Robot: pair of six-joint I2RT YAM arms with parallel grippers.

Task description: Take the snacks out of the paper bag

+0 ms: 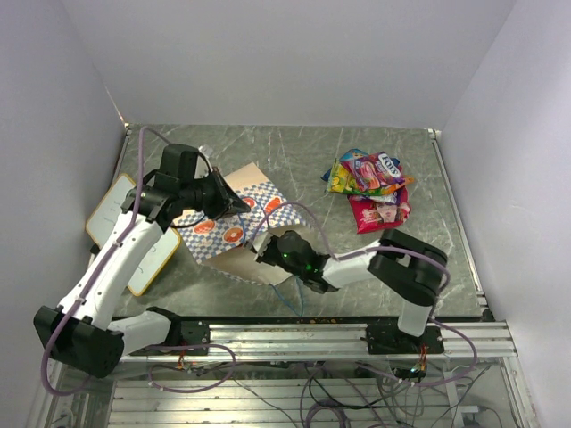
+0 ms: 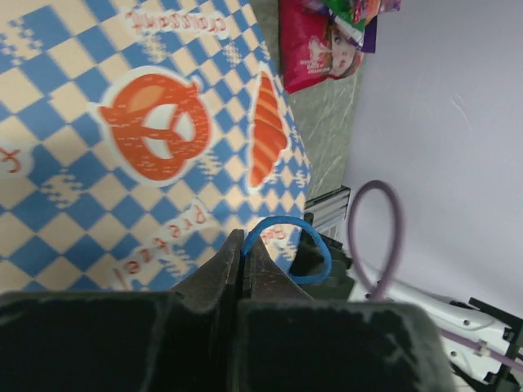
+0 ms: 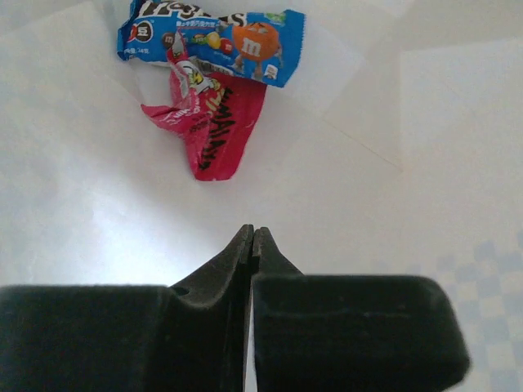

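Observation:
The paper bag [image 1: 214, 234], blue-checked with orange pastry prints, lies on its side in the top view with its mouth toward my right arm. My left gripper is shut on the bag's blue cord handle [image 2: 323, 245], which loops out from between its fingertips. Inside the bag, in the right wrist view, a red packet [image 3: 221, 122] rests against a blue packet [image 3: 216, 39]. My right gripper is shut with nothing between its fingers, and both packets lie apart from it, beyond its tips. From above, the bag hides these packets.
Several colourful snack bags [image 1: 370, 183] are piled on the grey table [image 1: 303, 152] at the back right. A white board with a yellow edge [image 1: 152, 259] lies under my left arm. The table's right front is clear apart from my right arm.

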